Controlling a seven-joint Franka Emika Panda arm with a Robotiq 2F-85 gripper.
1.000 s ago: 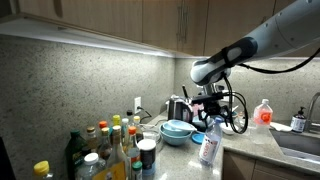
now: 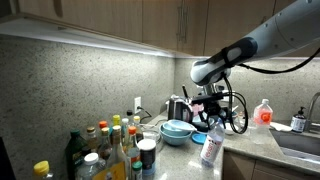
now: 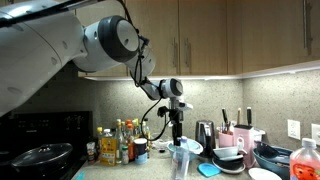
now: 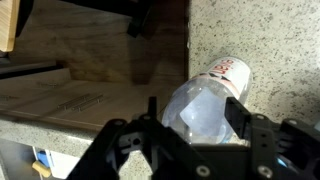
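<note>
A tall, clear bottle [image 2: 211,149] with a whitish body is held near its top by my gripper [image 2: 216,121], at the front edge of the counter. In exterior view 2 the bottle [image 3: 182,162] hangs straight below the gripper [image 3: 180,142]. The wrist view looks down on the clear bottle [image 4: 204,112] with red print on its far side, the dark fingers [image 4: 150,133] on either side of it. It leans slightly in exterior view 1. Whether its base touches the counter cannot be told.
Several sauce and oil bottles [image 2: 116,155] crowd the left of the counter. Behind the gripper are light-blue bowls [image 2: 176,132] and a blue plate [image 2: 199,138]. A sink [image 2: 298,145] lies to the right. Drawer fronts [image 4: 75,95] drop away below the counter edge.
Over the last second the bottle has tilted a little and its lower part has shifted slightly right in exterior view 1. The grip and the other objects look the same.
</note>
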